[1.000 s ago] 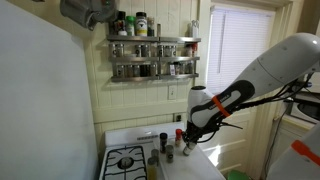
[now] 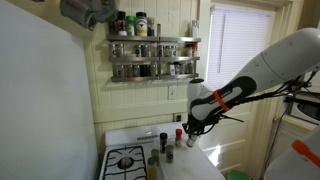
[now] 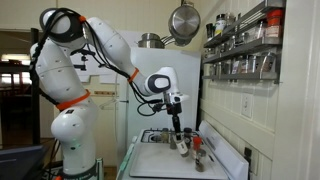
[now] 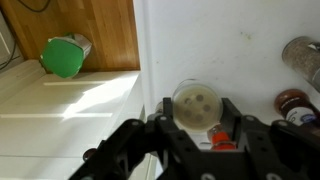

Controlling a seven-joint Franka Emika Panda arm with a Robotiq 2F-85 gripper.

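Observation:
A small jar point(image 4: 197, 105) with a round pale lid sits between the fingers of my gripper in the wrist view, and the gripper is shut on it. Its body is mostly hidden beneath the lid from there. In exterior view 1 the jar point(image 2: 191, 141) hangs under the gripper point(image 2: 193, 132), close above the white counter point(image 2: 205, 165). Exterior view 2 has the same jar point(image 3: 183, 149) slightly tilted below the arm. Whether its base touches the counter is hard to tell.
Close by stand a red-capped bottle point(image 4: 221, 138), a dark red jar point(image 4: 294, 104) and a grey-brown jar point(image 4: 302, 58). A gas stove point(image 2: 125, 161) lies left of the counter. Spice shelves point(image 2: 153, 59) line the wall. A green-lidded container point(image 4: 64, 56) sits beyond the counter edge.
My gripper has risen slightly with the jar, which sits higher in exterior view 1 than before. The other jars appear unmoved.

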